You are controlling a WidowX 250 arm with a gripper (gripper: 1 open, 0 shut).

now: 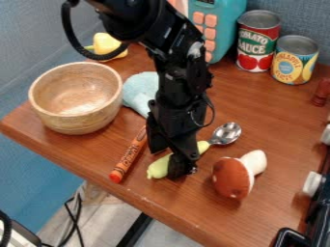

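My black gripper point(178, 154) is low over the middle of the table, right at a pale yellow-green elongated object point(160, 168), which lies between an orange tube point(126, 157) and a brown-and-white toy point(234, 176). Its silver spoon point(227, 132) head lies just behind and to the right. The gripper's body hides part of the pale object; whether the fingers grip it I cannot tell.
A wooden bowl point(73, 92) and a light blue cloth-like item point(139, 89) are at the left. Cans point(257, 43) point(292, 61) stand at the back right. A black appliance point(312, 217) borders the right edge.
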